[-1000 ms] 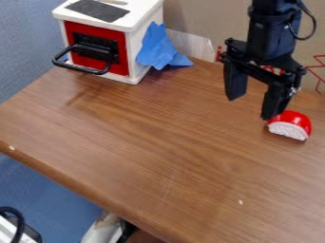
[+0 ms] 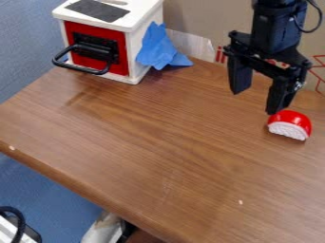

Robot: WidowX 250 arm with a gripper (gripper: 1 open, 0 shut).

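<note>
My black gripper (image 2: 258, 85) hangs in the upper right of the camera view, fingers spread apart and pointing down, with nothing seen between them. Just below and to the right of its right finger, a red object (image 2: 290, 120) with a white speckled front face lies on the wooden table (image 2: 140, 161).
At the back left stands a white box (image 2: 131, 47) with a red front, a black handle (image 2: 80, 59) and a dark top panel. A blue cloth (image 2: 159, 50) lies against its right side. The middle and front of the table are clear; its left edge runs diagonally beside blue fabric.
The gripper has shifted slightly over the last second, rightward and up from where its right finger reached down near the red object. The other things look unmoved.
</note>
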